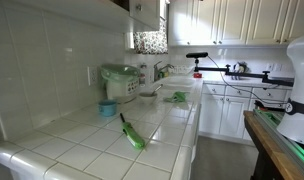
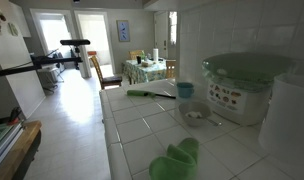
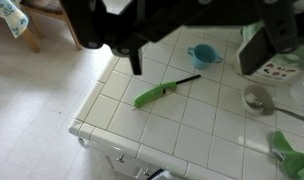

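In the wrist view my gripper stands open high above the counter, its dark fingers wide apart and nothing seen between them. Below it, a green lighter with a thin black tip (image 3: 157,94) lies on the white tiles. A blue cup (image 3: 204,54) sits beyond the tip, with a small bowl (image 3: 258,98) to its right. A green cloth (image 3: 291,160) lies crumpled at the lower right. The same lighter (image 1: 132,135), cup (image 1: 108,108) and cloth (image 1: 177,97) show in exterior view 1, where the gripper is out of sight.
A white bin with a green lid (image 1: 119,82) stands against the tiled wall. Wall cabinets (image 1: 67,8) hang over the counter. Open tiles (image 1: 67,150) surround the lighter, and the counter's front edge (image 3: 92,105) drops to the floor. A wooden worktop (image 1: 275,145) stands opposite.
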